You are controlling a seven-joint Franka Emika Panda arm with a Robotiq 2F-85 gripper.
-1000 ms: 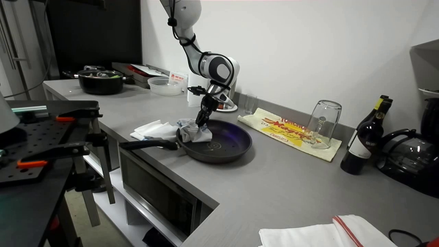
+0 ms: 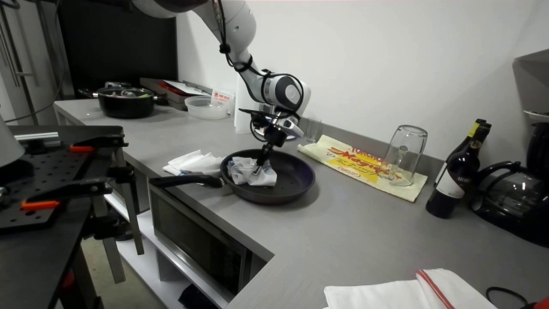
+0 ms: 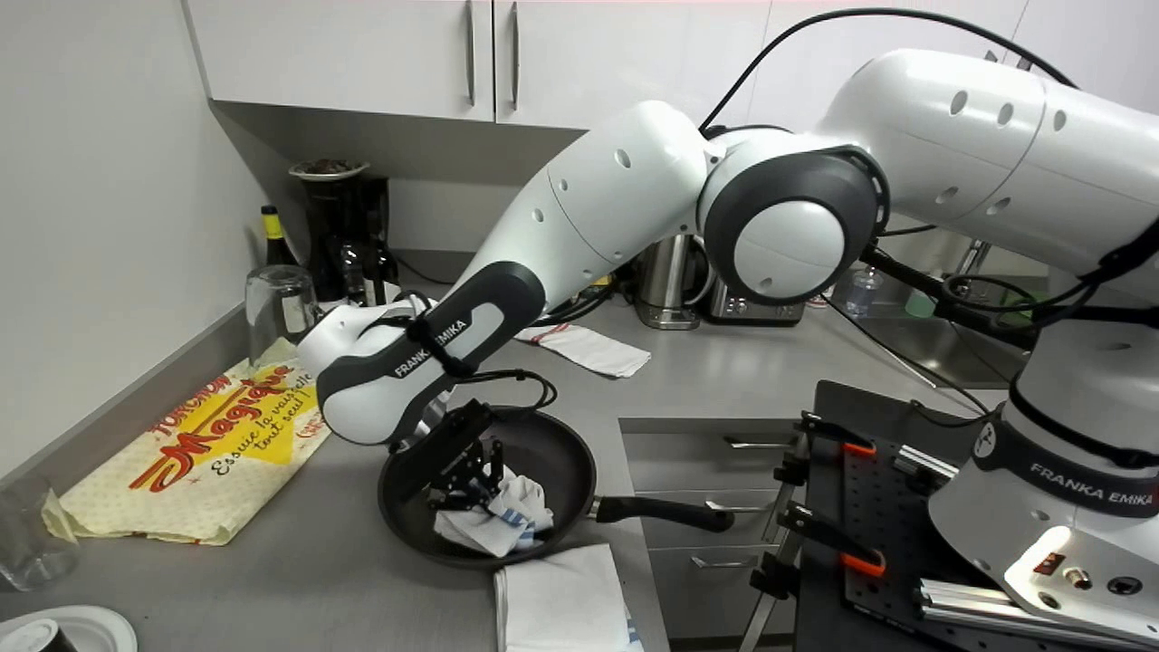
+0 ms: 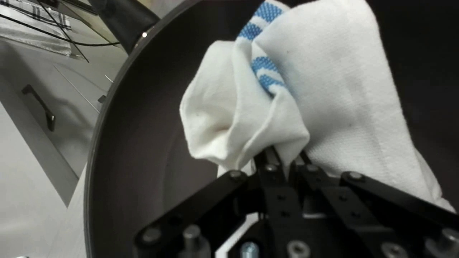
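Note:
A dark frying pan (image 2: pixel 296 175) rests on the grey counter, its black handle (image 2: pixel 186 180) reaching past the counter's edge. Inside it lies a crumpled white cloth with blue stripes (image 4: pixel 344 77), spread over part of the pan floor. My gripper points down into the pan and is shut on a bunched fold of this cloth; the fingertips are hidden in the fabric. From the second exterior view, the gripper (image 3: pixel 494 489) is partly covered by its own mount, with the cloth (image 3: pixel 511 516) below it.
A second folded white cloth (image 3: pixel 565 598) lies close beside the pan. Along the wall, a yellow towel (image 2: pixel 355 162) carries an upturned glass jar (image 2: pixel 406 154). Wine bottles (image 2: pixel 455 177) and a coffee maker (image 2: pixel 509 190) stand farther right. Counter in front of the pan is bare.
The gripper and the cloth have moved from the pan's handle-side rim toward its middle, to the right in exterior view 1. The pan has stayed put.

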